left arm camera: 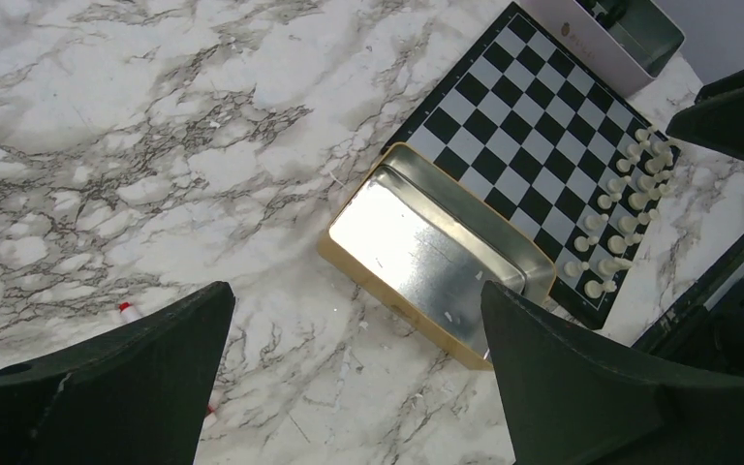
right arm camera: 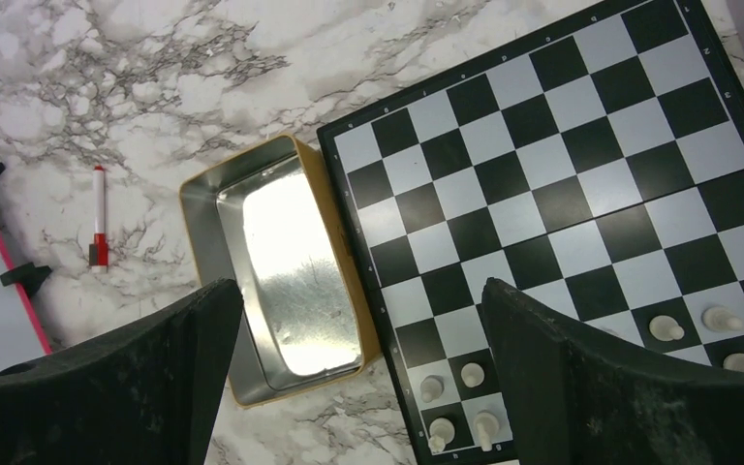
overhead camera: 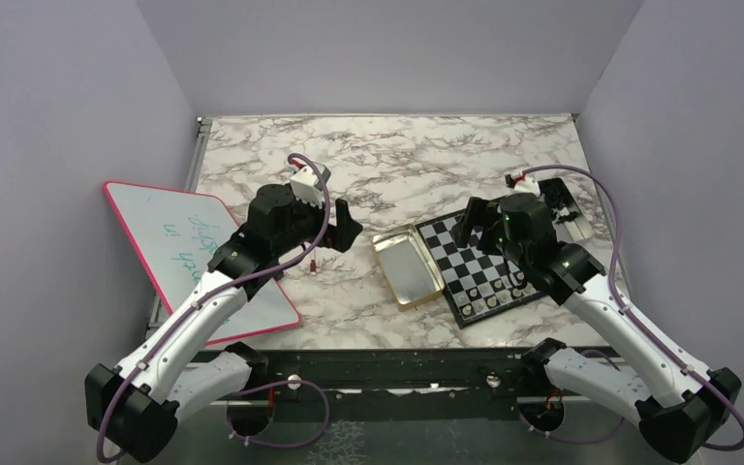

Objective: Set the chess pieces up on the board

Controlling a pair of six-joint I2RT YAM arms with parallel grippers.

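The chessboard lies on the right half of the table, turned at an angle. White pieces fill two rows along its near side, while the far part of the board is bare. A box at the board's right end holds dark pieces. Beside the board's left edge stands a gold-rimmed metal tin, empty inside. My right gripper is open above the tin and board, nothing between its fingers. Over the table left of the tin, my left gripper is open and empty too.
A whiteboard with a red edge leans at the table's left side, partly under the left arm. A red and white marker lies between it and the tin. The far middle of the table is clear.
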